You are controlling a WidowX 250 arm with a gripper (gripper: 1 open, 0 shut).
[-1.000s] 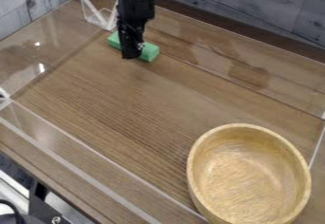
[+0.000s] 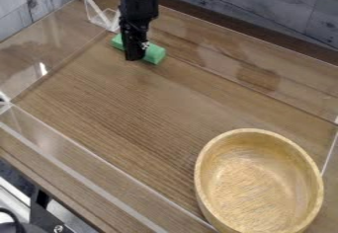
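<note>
My black gripper (image 2: 134, 49) reaches down from the top centre-left to a small green block (image 2: 152, 54) on the wooden table. The fingers are over the block's left part; whether they grip it or stand open is too small to tell.
A pale round bowl (image 2: 258, 181) sits at the lower right. Grey walls border the table (image 2: 132, 128) at the back. The middle and left of the table are otherwise bare. Something white and translucent stands behind the gripper at the upper left.
The gripper has shifted very slightly over the green block; otherwise little has visibly changed.
</note>
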